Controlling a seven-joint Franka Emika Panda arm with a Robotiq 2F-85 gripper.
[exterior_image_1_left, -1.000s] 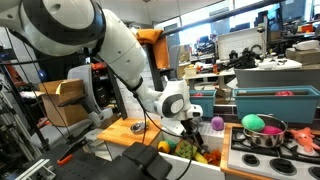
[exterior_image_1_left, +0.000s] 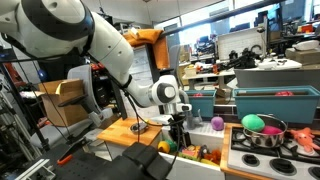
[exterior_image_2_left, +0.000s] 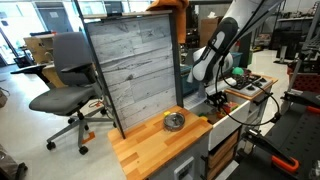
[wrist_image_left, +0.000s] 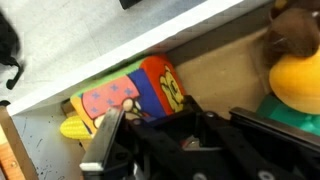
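My gripper (exterior_image_1_left: 184, 132) points down into the open drawer (exterior_image_2_left: 190, 138), which holds several toy food items. In the wrist view, its dark fingers stand low in the frame, close above a small red, blue and orange box (wrist_image_left: 130, 92) with stars on it. They look shut, with nothing visible between them. Whether they touch the box I cannot tell. A yellow corn-like piece (wrist_image_left: 75, 127) lies beside the box, partly covered. On the other side are an orange-yellow round toy (wrist_image_left: 298, 80), a brown toy (wrist_image_left: 291, 45) and a green piece (wrist_image_left: 285, 115).
The drawer's white wall (wrist_image_left: 120, 50) runs close by the box. To the right stands a stove (exterior_image_1_left: 262, 152) carrying a metal pot with a green ball (exterior_image_1_left: 253, 122) and a pink ball in it. Behind is a teal bin (exterior_image_1_left: 280, 106). A metal bowl (exterior_image_2_left: 174, 122) rests on the wooden top.
In exterior view 1, the wrist has shifted left and turned, carrying the gripper toward the drawer's left part. Drawer and stove stay in place.
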